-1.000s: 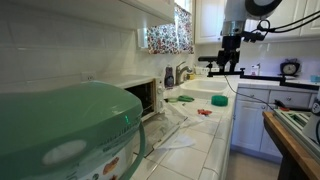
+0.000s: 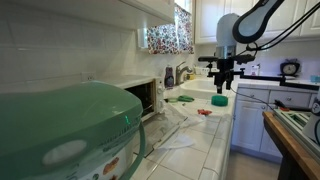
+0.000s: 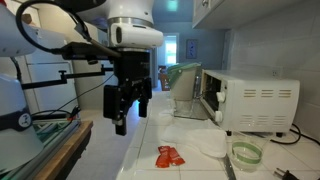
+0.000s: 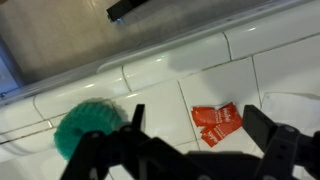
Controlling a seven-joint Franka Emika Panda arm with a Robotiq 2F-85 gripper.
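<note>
My gripper is open above the tiled counter, with nothing between its fingers. Beneath it in the wrist view lies a small red packet [image 4: 217, 122], nearer the right finger. To the left sits a round green scrubber [image 4: 88, 128], partly beside the left finger. In exterior view 1 the gripper [image 2: 225, 88] hangs over the counter's edge side, above the green scrubber [image 2: 219, 100], and the red packet [image 2: 204, 111] rests nearer the camera. Exterior view 2 shows the red packet [image 3: 169, 156] on the counter to the right of the gripper [image 3: 132, 118].
A white toaster oven [image 3: 257, 101] stands against the wall, with a clear green-tinted container [image 3: 246, 153] in front. White paper [image 4: 291, 108] lies right of the packet. A large green bin [image 2: 70, 125] fills exterior view 1's near left. The counter drops off at its front edge.
The arm has come down from higher up toward the counter, and the gripper now hangs lower above the green scrubber. The objects on the counter have not moved.
</note>
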